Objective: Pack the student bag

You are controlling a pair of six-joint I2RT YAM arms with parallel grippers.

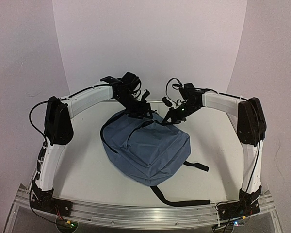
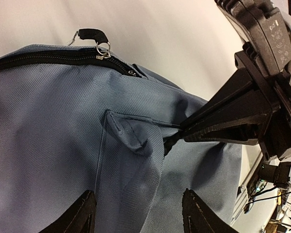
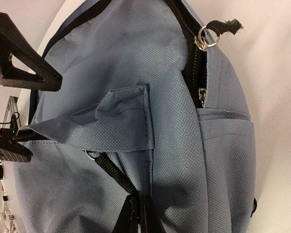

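A blue-grey backpack (image 1: 150,145) lies on the table, its main zipper (image 2: 43,58) and a small front pocket zipper showing. In the right wrist view, a black cord pull (image 3: 114,170) hangs by a ring from under the pocket flap (image 3: 116,126), and my right gripper is shut on the cord's end. Over the other end of that flap, my left gripper stands open, a fold of the pocket cloth lying between and ahead of its fingers. How far the pocket is unzipped is hidden by the flap.
Black straps (image 1: 177,201) trail from the bag toward the front rail and to its right. The table (image 1: 87,160) is otherwise bare on both sides of the bag. Both grippers are close together over the bag's far part.
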